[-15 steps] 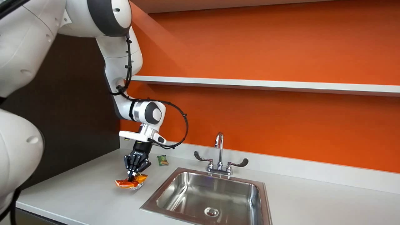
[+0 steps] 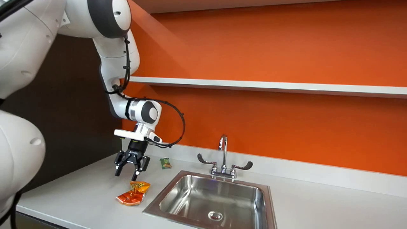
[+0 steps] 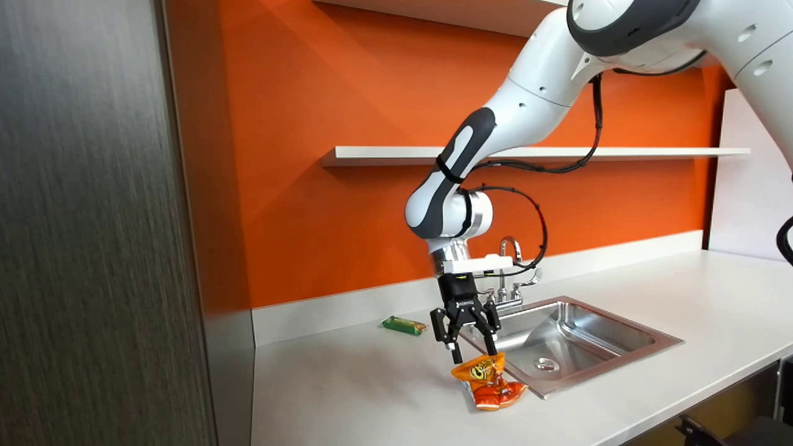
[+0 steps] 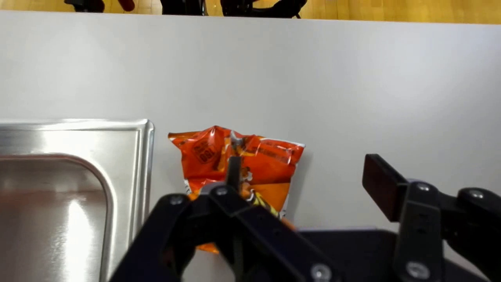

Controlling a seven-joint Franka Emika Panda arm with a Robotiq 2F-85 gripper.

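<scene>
An orange and red snack bag (image 2: 133,194) lies crumpled on the grey counter, left of the sink. My gripper (image 2: 126,176) is above it, its fingers spread apart with nothing held between them. From the other side, the bag (image 3: 492,388) appears just below the fingertips. In the wrist view one fingertip (image 4: 233,172) overlaps the bag (image 4: 267,167), while the other finger (image 4: 380,188) is over bare counter; the bag's lower part is hidden behind the gripper.
Beside the bag is a steel sink (image 2: 181,176) with a faucet (image 2: 224,152) at its back edge. A small green packet (image 3: 403,326) lies near the back wall. A white shelf (image 2: 267,84) runs along the orange wall. Counter to the right is clear.
A second ago the gripper was closed on the bag, low over the counter. Now its fingers have parted, the arm has risen slightly leftward, and the bag lies free on the counter.
</scene>
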